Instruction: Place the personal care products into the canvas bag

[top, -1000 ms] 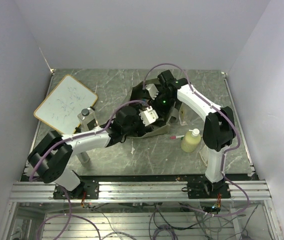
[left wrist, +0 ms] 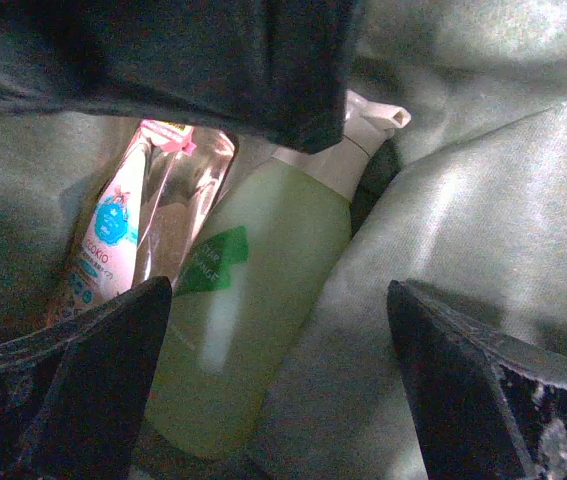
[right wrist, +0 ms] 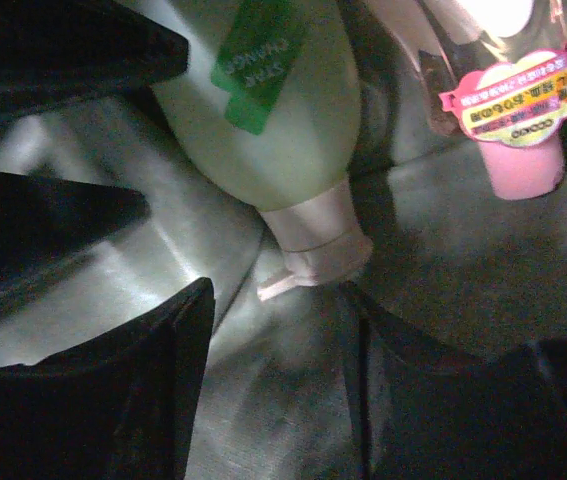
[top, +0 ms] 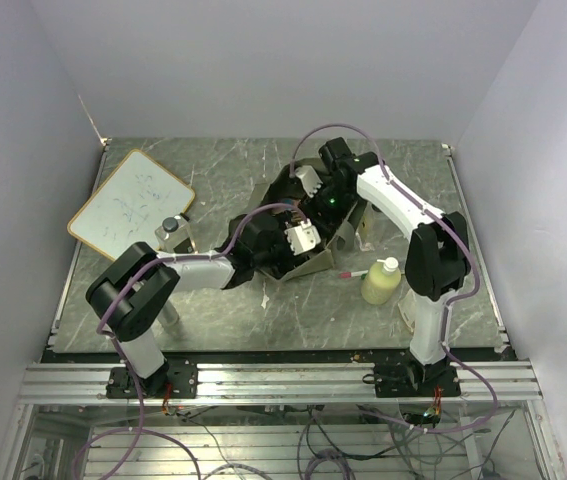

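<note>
Both arms reach into the canvas bag (top: 318, 264) in the top view. Inside lie a pale green bottle (left wrist: 253, 290) with a white flip cap and a clear pack (left wrist: 113, 240) with a pink tag (right wrist: 513, 95). In the left wrist view my left gripper stands open around the bottle's lower body. My right gripper is part open at the bottle's cap end, its fingertips near the flip lid; whether they touch it is unclear. Dark parts of the other gripper cross both wrist views.
A yellow pump bottle (top: 380, 287) and a red-tipped thin item (top: 353, 274) stand or lie right of the bag. A white board (top: 131, 205) and a capped bottle (top: 173, 237) are at the left. The back right corner of the table is clear.
The left arm has swung slightly toward the front and right, deeper into the bag. The right arm has shifted slightly within the bag's back part.
</note>
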